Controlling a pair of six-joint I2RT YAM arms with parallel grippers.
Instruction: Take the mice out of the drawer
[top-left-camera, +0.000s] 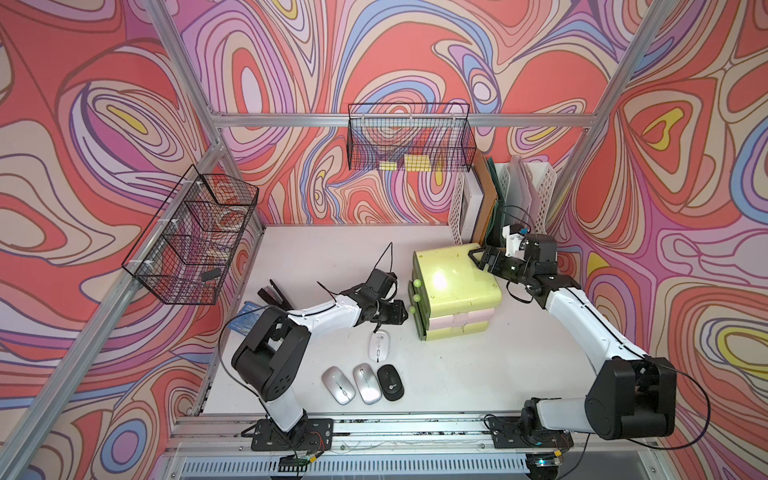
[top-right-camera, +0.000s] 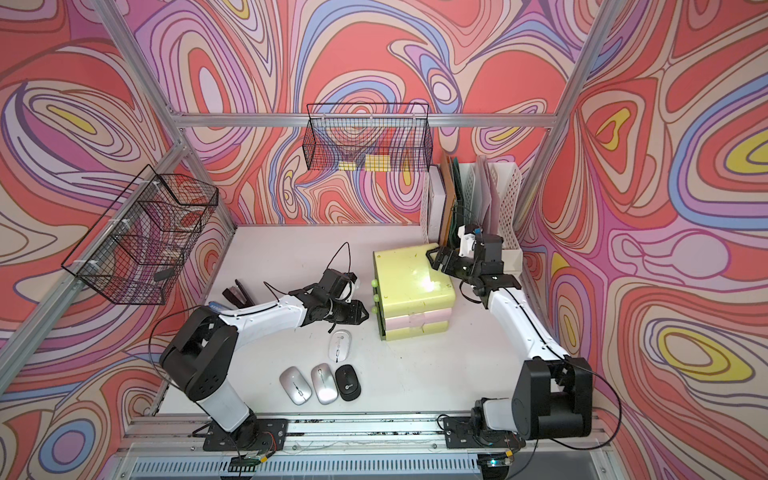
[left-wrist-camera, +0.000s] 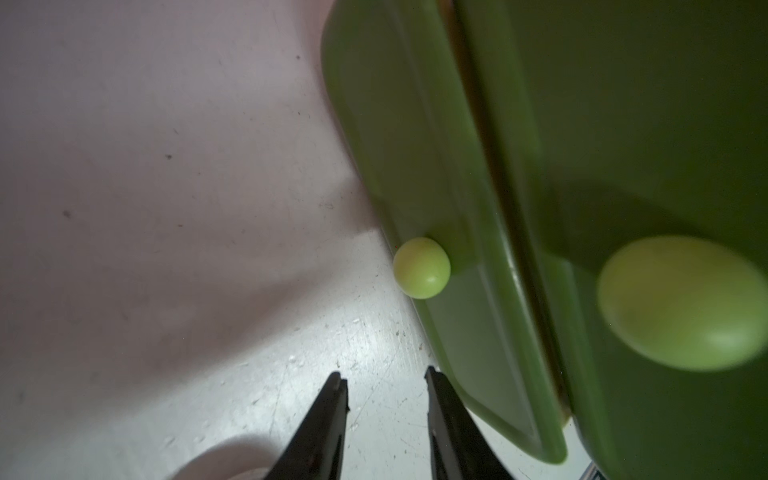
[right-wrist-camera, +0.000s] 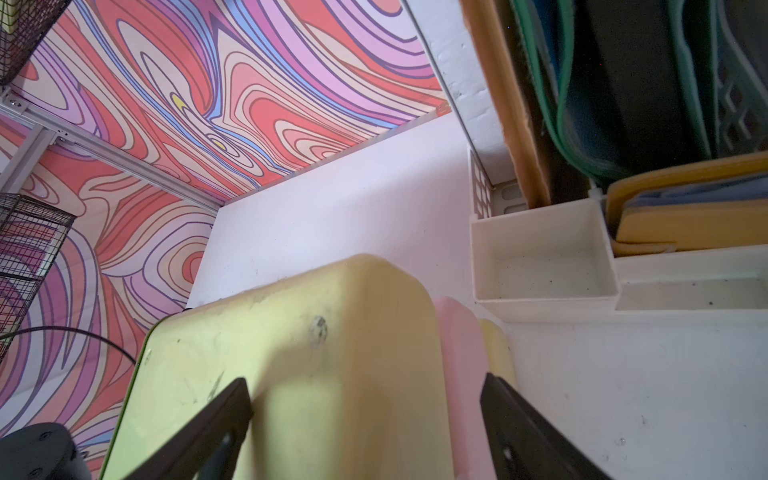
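A yellow-green drawer box (top-left-camera: 454, 280) stands right of centre, its knobbed fronts facing left. My left gripper is before those fronts, fingers apart and empty, near the lower round knob (left-wrist-camera: 421, 267). Four mice lie on the table: a white one (top-left-camera: 378, 345), two silver (top-left-camera: 338, 385) (top-left-camera: 367, 382) and a black one (top-left-camera: 391, 382). My right gripper is open at the box's top back corner, a finger on either side of that corner in the right wrist view. The drawers' insides are hidden.
File holders (top-left-camera: 504, 192) stand behind the box. Wire baskets (top-left-camera: 190, 244) hang on the left and back frames. A stapler (top-right-camera: 237, 292) lies at the left. The table's back middle (top-left-camera: 336, 248) is clear.
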